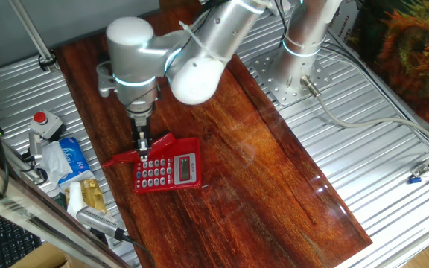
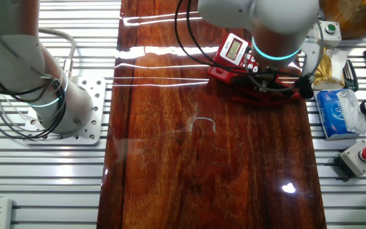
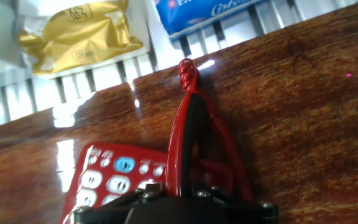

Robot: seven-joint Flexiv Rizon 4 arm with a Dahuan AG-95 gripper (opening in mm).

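Observation:
A red desk telephone (image 1: pixel 188 184) with a keypad and a small display lies on the dark wooden board. Its red handset (image 1: pixel 119 158) rests slantwise along the back of the base, one end sticking out past the base's left side. My gripper (image 1: pixel 144 155) points down at the handset and is shut on it. In the wrist view the handset (image 3: pixel 177 140) rises edge-on from between the dark fingers, with a twisted red cord (image 3: pixel 188 74) at its far end. Part of the phone's keypad (image 3: pixel 118 184) shows beside it. From the second exterior view, the arm partly covers the phone (image 2: pixel 229 48).
Left of the board lie a blue-and-white packet (image 1: pixel 71 160), a gold packet (image 1: pixel 93 195), a red-topped button box (image 1: pixel 45 124) and a grey device (image 1: pixel 99 221) with a cable. The board's middle and right (image 1: pixel 267 197) are clear.

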